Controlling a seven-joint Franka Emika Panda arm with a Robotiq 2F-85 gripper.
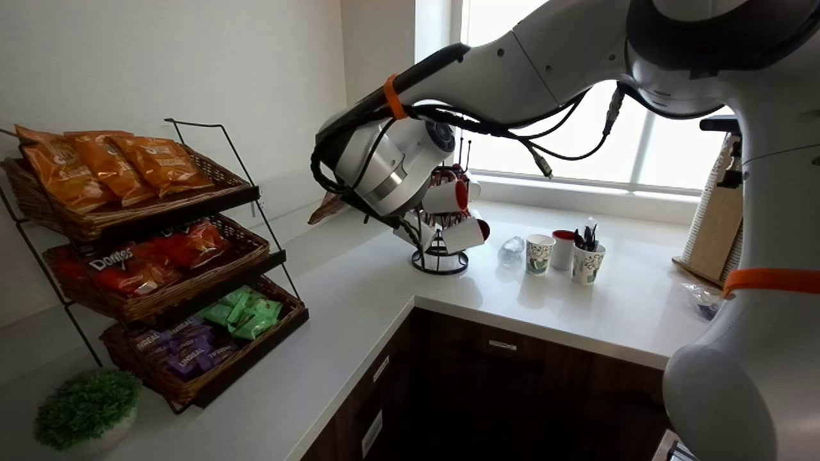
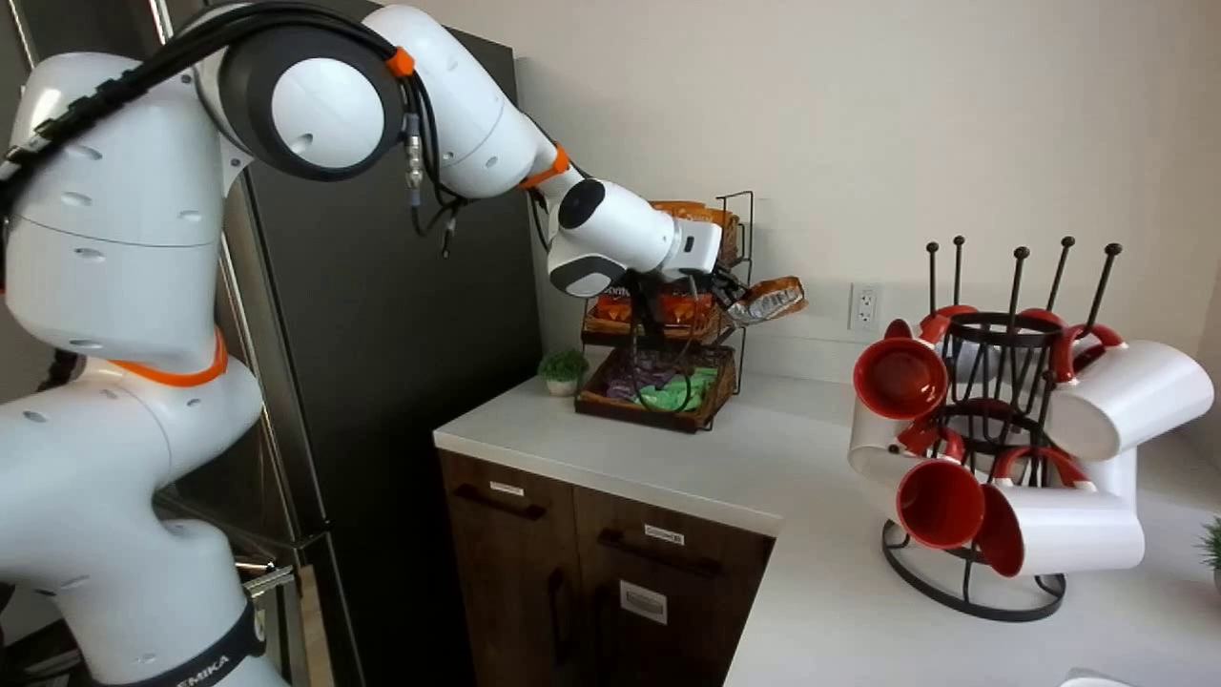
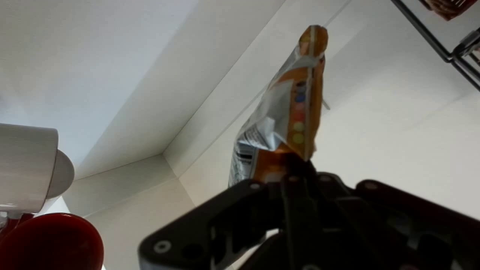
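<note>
An orange and silver snack bag rises from the dark fingers of my gripper, which is shut on one end of it. From the side, the same bag sticks out to the right of the gripper, clear above the counter. In the first exterior view the arm's wrist hides the fingers, and only a brown-orange tip of the bag shows to its left.
A three-tier wicker rack of snack bags stands left, with a small plant before it. A rack of white and red mugs stands in the corner; paper cups are beyond. The counter between is bare.
</note>
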